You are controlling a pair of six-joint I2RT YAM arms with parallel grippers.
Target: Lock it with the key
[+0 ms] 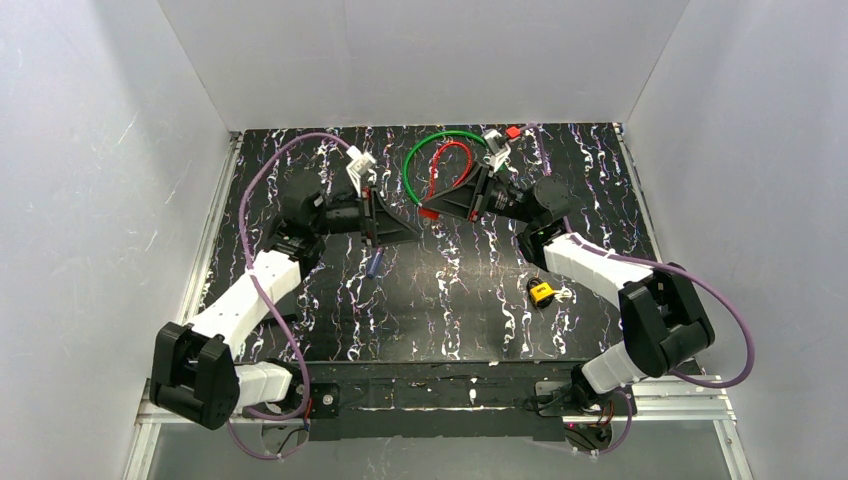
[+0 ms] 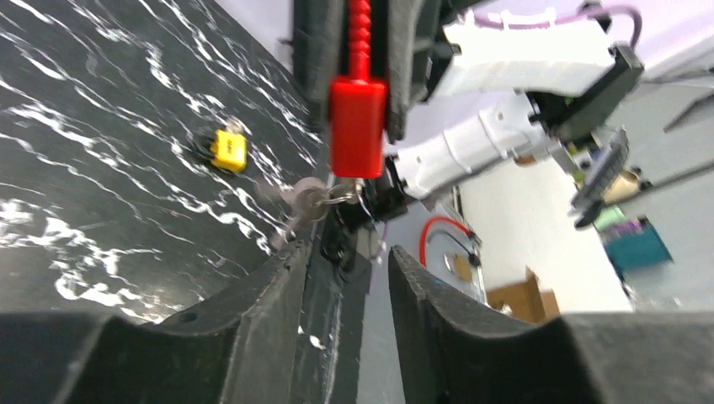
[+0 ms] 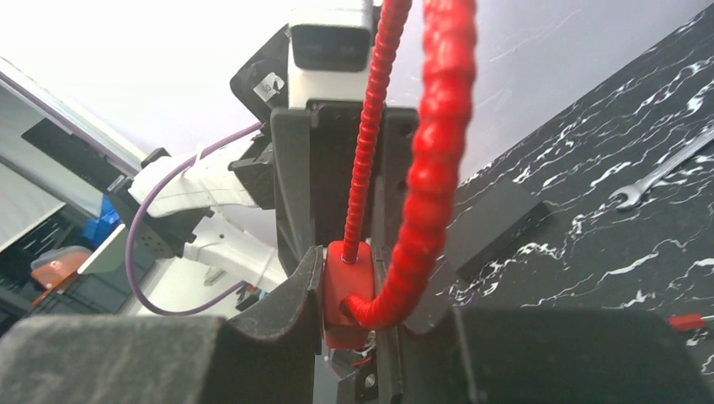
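Note:
The red lock body [image 2: 358,126] with its red coiled cable [image 3: 431,168] is held up between the arms, with my right gripper shut on it. Small metal keys [image 2: 311,199], blurred, hang at the lock's underside; a metal piece meets the lock there, but how deep it sits cannot be told. Below them, my left gripper is open, with a gap between its fingertips and no key in it. From above, the left gripper [image 1: 412,232] points at the right gripper [image 1: 428,210], close by.
A green cable [image 1: 408,170] lies behind the grippers. The yellow tape measure [image 1: 541,293] is at the right, and a blue-handled tool [image 1: 375,263] lies under the left arm. A wrench [image 3: 665,168] and a black box [image 3: 497,223] rest on the table. The front middle is free.

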